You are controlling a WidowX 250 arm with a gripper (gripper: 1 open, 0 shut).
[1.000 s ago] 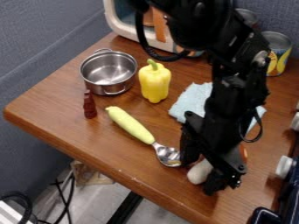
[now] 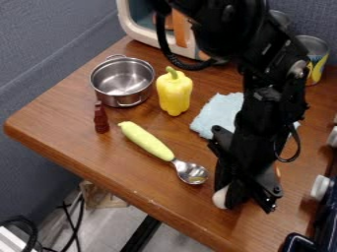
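My black gripper [image 2: 239,185] is low over the right part of the wooden table, near its front, around a white object [image 2: 222,197] that it largely hides; whether its fingers grip it is unclear. Left of it lie a metal spoon [image 2: 191,171] and a yellow corn-like piece [image 2: 145,139]. A yellow pepper [image 2: 174,91] stands farther back, with a light cloth [image 2: 215,115] to its right, partly behind the arm.
A steel pot [image 2: 122,84] and small red bottle [image 2: 101,118] stand at the left. Cans [image 2: 313,55] and a white appliance [image 2: 140,16] are at the back; a dark appliance with white knobs [image 2: 324,215] lines the right edge. The front-left table is clear.
The gripper has shifted slightly right and up, and less of the white object now shows beneath it.
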